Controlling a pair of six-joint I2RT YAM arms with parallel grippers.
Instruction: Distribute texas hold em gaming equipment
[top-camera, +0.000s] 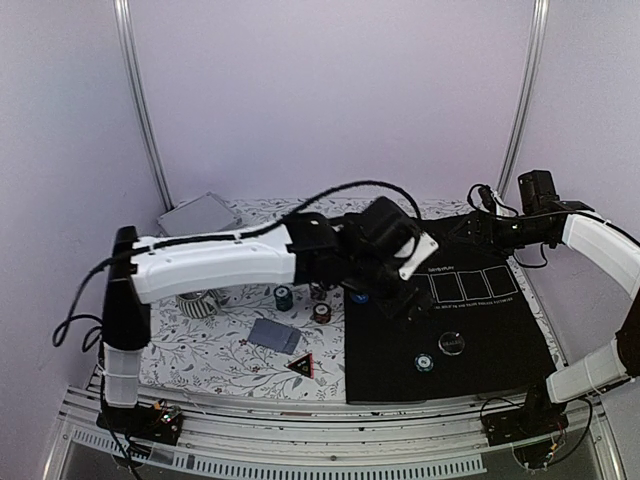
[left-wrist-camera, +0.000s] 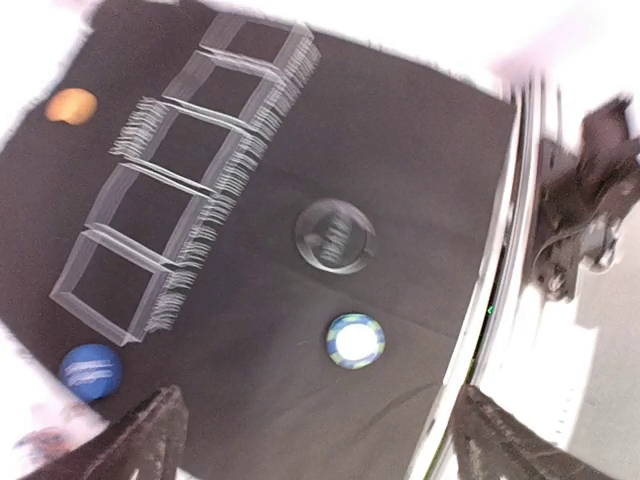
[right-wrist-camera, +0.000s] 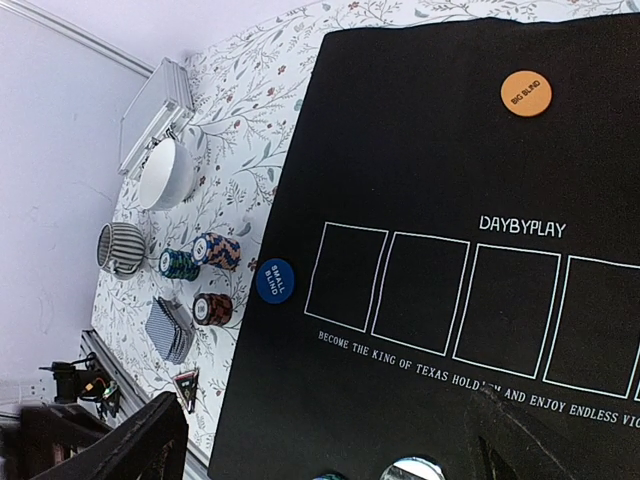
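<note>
My left gripper (top-camera: 405, 300) hangs open above the black mat (top-camera: 520, 350), blurred in motion; its wrist view shows a blue small blind disc (left-wrist-camera: 90, 372), an orange disc (left-wrist-camera: 72, 105), a clear round marker (left-wrist-camera: 332, 235) and a green-edged chip (left-wrist-camera: 354, 341). The right gripper (top-camera: 475, 235) is open over the mat's back right, with the big blind disc (right-wrist-camera: 525, 92) in its view. Chip stacks (right-wrist-camera: 215, 252), a deck of grey cards (top-camera: 274, 336) and a triangular marker (top-camera: 300, 365) lie left of the mat.
A silver case (top-camera: 195, 215) stands at the back left, with a striped cup (right-wrist-camera: 121, 247) and a white bowl (right-wrist-camera: 165, 175) near it. The left arm hides part of these in the top view. The side walls bound the table.
</note>
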